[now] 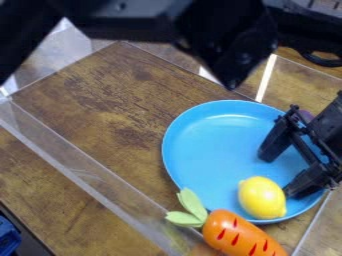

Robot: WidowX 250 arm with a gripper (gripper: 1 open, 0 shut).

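Observation:
A blue plate (201,140) lies on the wooden floor of the workspace. On its lower part sits a yellow lemon (262,197). My black gripper (285,165) reaches in from the right, open, its fingers over the right side of the plate, above and right of the lemon, with nothing visible between them. A toy carrot (241,237) with pale green leaves lies just below the plate.
Clear plastic walls edge the area along the left and back. The wooden surface (107,105) left of the plate is bare. A dark blue object (7,236) shows at the lower left edge. A purple item is partly hidden behind my gripper.

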